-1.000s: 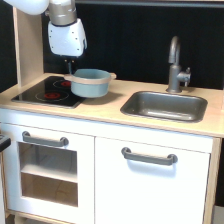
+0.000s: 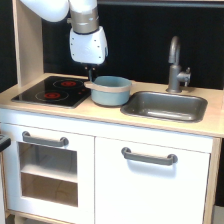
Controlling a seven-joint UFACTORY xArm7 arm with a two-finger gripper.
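A grey-blue pot [image 2: 111,94] with light wooden handles is upright at the counter, between the black stove top and the sink. My gripper [image 2: 90,78], dark and narrow below the white arm, reaches down to the pot's left handle [image 2: 92,87] and appears shut on it. The fingertips are small and partly merge with the dark wall. Whether the pot's bottom touches the counter or hangs just above it I cannot tell.
To the left lies the black stove top [image 2: 54,91] with red burner rings, empty. The sink [image 2: 165,106] and its tall grey faucet [image 2: 175,68] stand to the right. Below are a white oven door [image 2: 45,143] and a cabinet door [image 2: 150,190].
The pot and my gripper have moved together to the right and somewhat lower in the view, from the stove's right edge to the counter beside the sink.
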